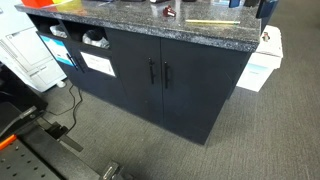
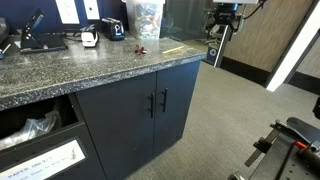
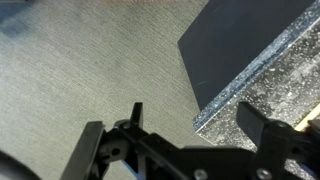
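In the wrist view my gripper stands open, its two black fingers wide apart with nothing between them. Carpet and the corner of the granite counter [image 3: 215,118] show beyond it. Exterior view 2 has the gripper [image 2: 222,20] small and dark at the top, near the counter's far end. A thin light wooden stick [image 1: 213,22] lies flat on the counter; the wrist view catches only part of that stick [image 3: 311,116], at the right edge. Left of it on the counter is a small red and dark object [image 1: 169,12].
Dark cabinet doors [image 1: 160,78] front the counter. A white bin [image 1: 262,62] stands on the floor past its right end. A clear plastic container [image 2: 145,18] and several dark devices sit along the back of the counter. The carpet [image 1: 270,130] in front has black cables on it at the left.
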